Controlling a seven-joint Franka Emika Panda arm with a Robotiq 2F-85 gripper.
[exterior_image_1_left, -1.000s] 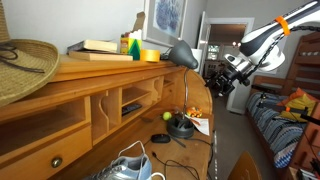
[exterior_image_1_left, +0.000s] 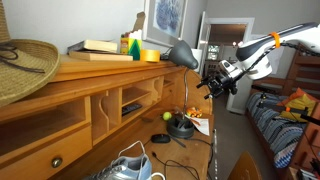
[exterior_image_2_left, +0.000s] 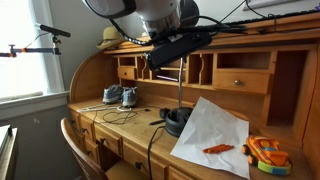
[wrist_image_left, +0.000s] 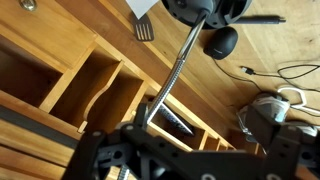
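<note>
My gripper stands open above the wooden desk, nothing held between its fingers. In the first exterior view the gripper (exterior_image_1_left: 210, 87) is in the air to the right of the lamp's grey shade (exterior_image_1_left: 184, 55). The lamp's bendy metal neck (wrist_image_left: 178, 70) crosses the wrist view and passes in front of the desk's cubbies. Its round dark base (exterior_image_2_left: 177, 121) rests on the desktop. Near the base lie a black mouse (wrist_image_left: 221, 42) and a slotted spatula (wrist_image_left: 143, 27). White paper (exterior_image_2_left: 212, 137) carries an orange-red item (exterior_image_2_left: 218, 149).
Grey shoes (exterior_image_2_left: 129, 97) sit at the desk's other end, with loose cables (wrist_image_left: 293, 77) nearby. An orange toy (exterior_image_2_left: 267, 155) lies beside the paper. Books (exterior_image_1_left: 98, 48) and a straw hat (exterior_image_1_left: 25, 68) top the hutch. A chair (exterior_image_2_left: 82, 150) stands at the desk's front.
In the first exterior view, my arm and gripper have come lower and slightly left. The lamp and the things on the desk have stayed where they were.
</note>
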